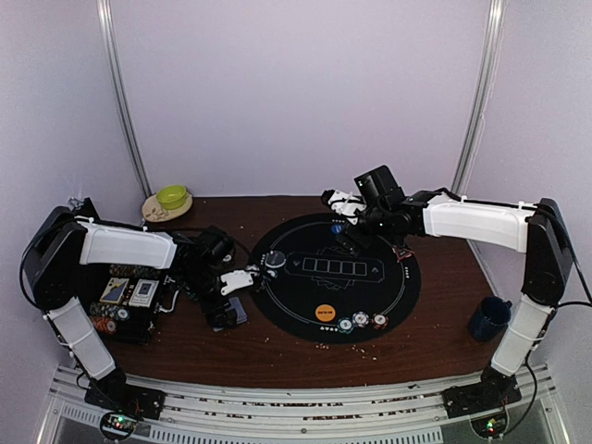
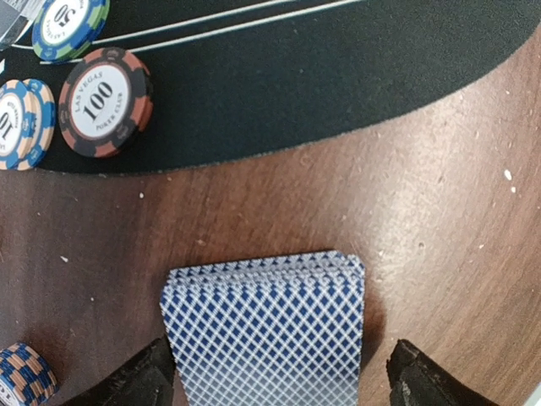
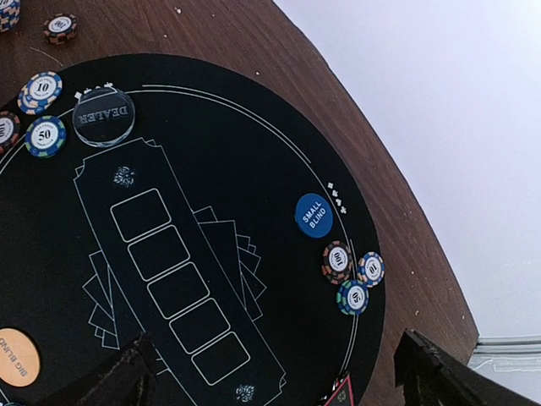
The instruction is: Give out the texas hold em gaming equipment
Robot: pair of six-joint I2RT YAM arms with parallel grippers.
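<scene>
A deck of cards with blue-and-white lattice backs [image 2: 266,326] lies on the wooden table, its upper cards slightly offset from those below. My left gripper stands open around it, one finger near each long side, with a gap showing at the right. In the top view, that arm largely covers the deck [image 1: 236,314]. Over the black poker mat [image 3: 245,127] hangs my right gripper, open and empty. Lying on the mat are the clear dealer button [image 3: 103,117], the blue small blind button [image 3: 314,216] and an orange button [image 1: 326,313].
Chips lie in threes by the mat's edge, including a 100 chip [image 2: 106,101] and a 50 chip [image 3: 352,297]. A black equipment case [image 1: 120,314] stands left. A green bowl [image 1: 172,195] and dark blue mug [image 1: 490,317] sit apart. Front-centre table is mostly clear.
</scene>
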